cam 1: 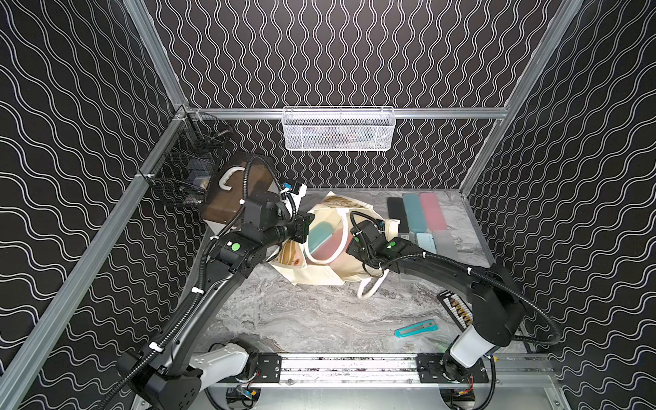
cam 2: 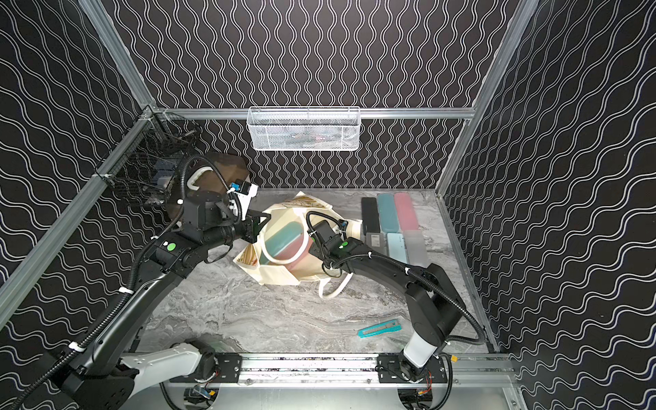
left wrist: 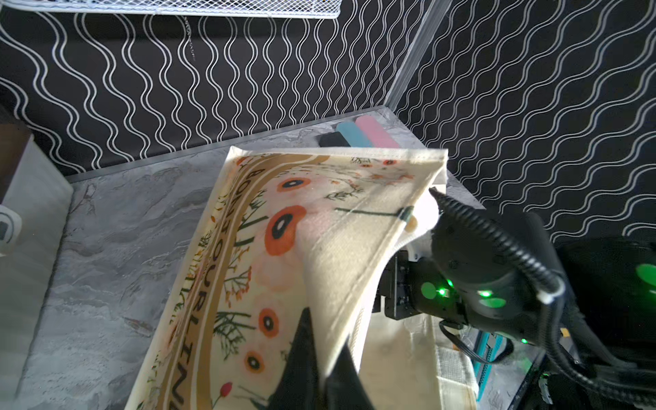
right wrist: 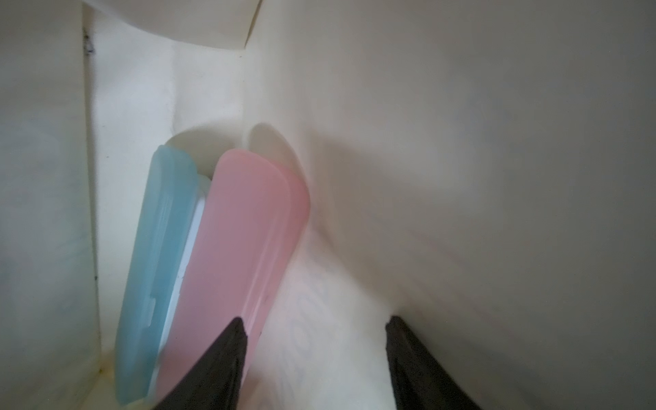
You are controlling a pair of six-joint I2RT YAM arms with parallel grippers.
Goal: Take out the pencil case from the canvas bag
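The cream canvas bag (cam 1: pixel 311 275) stands open in the middle of the table, its side printed with flowers. Inside, a pink pencil case (right wrist: pixel 235 232) leans beside a blue one (right wrist: pixel 153 266). My left gripper is shut on the bag's left rim, the cloth running between its fingers. Inside the mouth of the bag, my right gripper is part open with nothing held. Its left finger (right wrist: pixel 229 355) overlaps the lower end of the pink case in the right wrist view; whether they touch cannot be told. The lower ends of both cases are partly hidden.
A white bag handle (cam 1: pixel 328 261) arches across the opening; another hangs at the front. Several cases, including a black one (cam 1: pixel 397 215), lie at the right. A teal cutter (cam 1: pixel 415 328) lies in front. A brown box (cam 1: pixel 235 198) stands at the back left.
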